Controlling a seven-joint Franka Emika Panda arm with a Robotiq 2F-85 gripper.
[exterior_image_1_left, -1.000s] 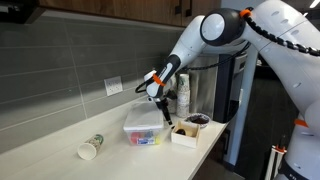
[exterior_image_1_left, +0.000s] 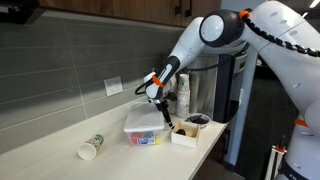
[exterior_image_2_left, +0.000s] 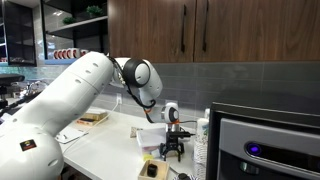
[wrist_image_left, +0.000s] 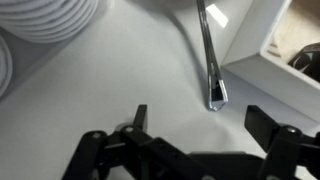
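Note:
A thin dark tool (wrist_image_left: 208, 50) with a shiny metal end lies on the white counter in the wrist view, beside a white open box. My gripper is open over it, one finger (wrist_image_left: 136, 115) left of the metal end and the other (wrist_image_left: 259, 122) to its right. Nothing shows held between them. In exterior view 1 the gripper (exterior_image_1_left: 170, 122) points down between the lidded clear tub (exterior_image_1_left: 145, 124) and the small open box (exterior_image_1_left: 187, 136). The tool is too small to make out there.
A patterned cylinder (exterior_image_1_left: 89, 147) lies on the counter's left. Behind the box stand a bowl of dark contents (exterior_image_1_left: 197, 119) and a tall stack of white cups (exterior_image_1_left: 183, 96). A toaster oven (exterior_image_2_left: 268, 150) is close by at right. The counter in front of the tub is clear.

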